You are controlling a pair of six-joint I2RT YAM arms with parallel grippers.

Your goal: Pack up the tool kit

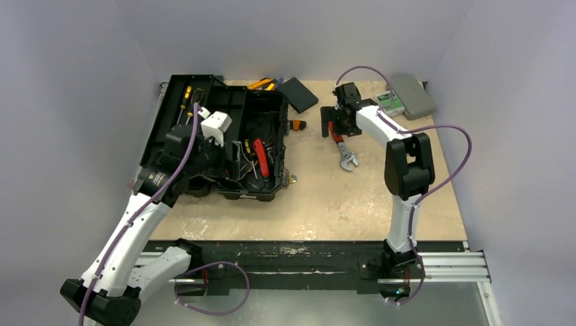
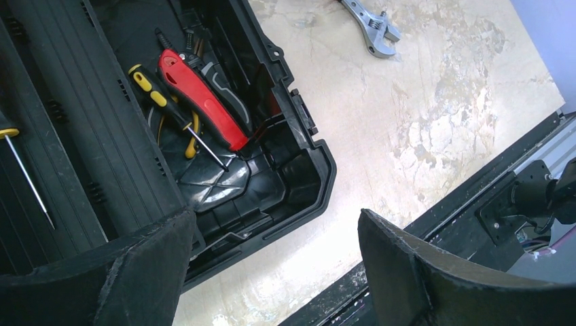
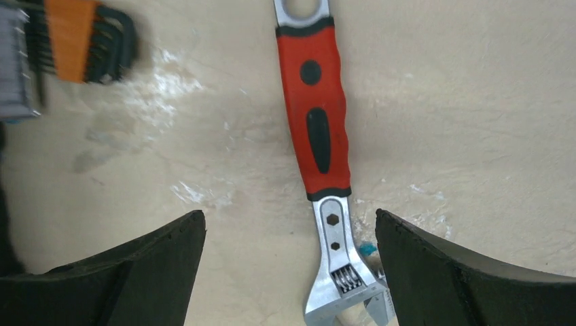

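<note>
An adjustable wrench point(image 3: 326, 146) with a red handle lies flat on the table, its steel head point(image 1: 347, 160) toward the front. Above its handle hangs my right gripper, open and empty; the wrench shows between and beyond its fingers. The black tool box point(image 1: 265, 193) stands open at the left of the table. Inside are a red utility knife point(image 2: 204, 100), a yellow-black screwdriver point(image 2: 161, 100) and several other hand tools, partly overlapping. Over the box's folded-out tray point(image 2: 68, 88) my left gripper is open, nothing between its fingers.
An orange-and-black tool point(image 1: 297, 125) lies by the box's right side. A black flat case point(image 1: 297, 94) and orange-handled tools point(image 1: 261, 83) lie behind it. At the back right are a green-labelled box point(image 1: 394, 100) and a grey case point(image 1: 411, 95). The front middle table is bare.
</note>
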